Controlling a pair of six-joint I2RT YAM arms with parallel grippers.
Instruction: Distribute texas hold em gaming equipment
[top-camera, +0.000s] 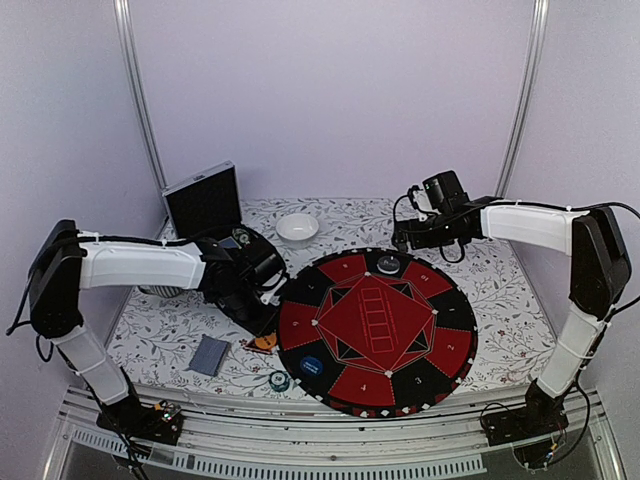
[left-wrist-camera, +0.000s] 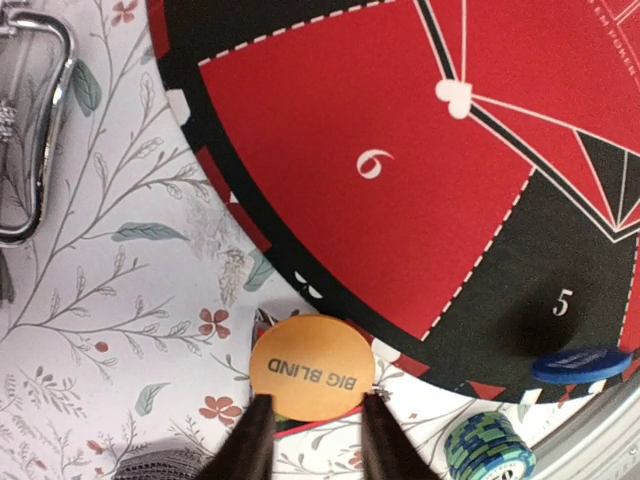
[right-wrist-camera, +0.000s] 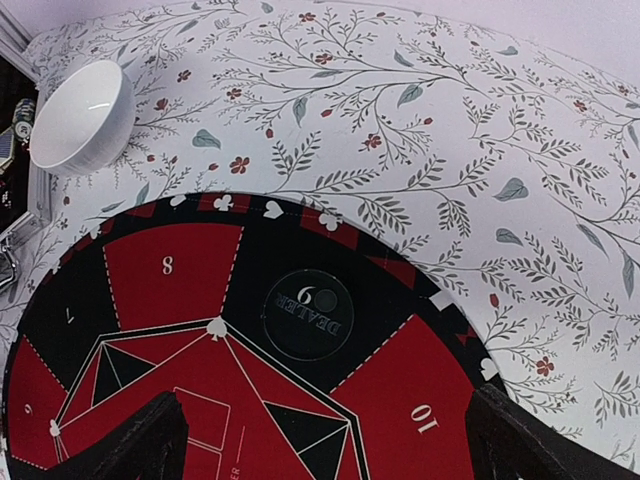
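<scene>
Just past the tips of my left gripper, an orange BIG BLIND disc (left-wrist-camera: 312, 355) overlaps a small red-edged item, perhaps cards. The left fingers are parted, with nothing clearly gripped between them. A blue disc (left-wrist-camera: 582, 365) appears tilted beside seat 5 of the red and black poker mat (left-wrist-camera: 340, 180), with a dark shadow near it; whether it touches the mat I cannot tell. The black DEALER disc (right-wrist-camera: 308, 315) lies on the mat's seat 9. Over that side, my right gripper is wide open and empty.
A green chip stack (left-wrist-camera: 488, 447) stands off the mat's front-left edge. At the left lies a grey-blue flat item (top-camera: 209, 355). An open black case (top-camera: 203, 204) and a white bowl (top-camera: 297, 228) stand behind. Cloth right of the mat is clear.
</scene>
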